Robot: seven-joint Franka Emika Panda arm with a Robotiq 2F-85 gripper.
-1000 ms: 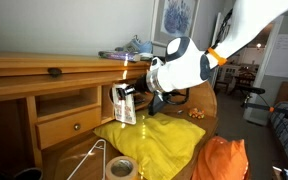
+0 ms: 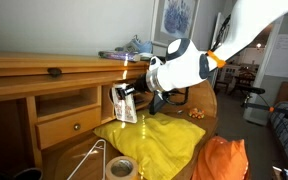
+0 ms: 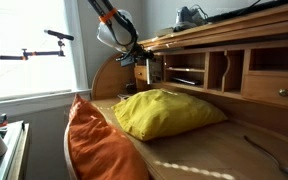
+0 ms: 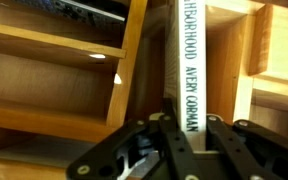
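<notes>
A book (image 4: 190, 65) with a white spine and black lettering, "NEIGHBORHOOD AVERY CORMAN", stands in my gripper, which is shut on its lower end in the wrist view. From the first exterior view the same book (image 2: 124, 104) hangs slightly tilted in front of the desk's cubbyholes, with the gripper (image 2: 134, 88) at its upper right. The second exterior view shows the book (image 3: 154, 70) upright beside the cubbies, above the yellow pillow (image 3: 164, 114).
Wooden cubbies (image 2: 70, 102) and a drawer (image 2: 69, 127) line the back of the desk. An orange cushion (image 2: 221, 160) lies at the front right. A tape roll (image 2: 122, 169) and a white bent rod (image 2: 89, 157) rest on the desk top.
</notes>
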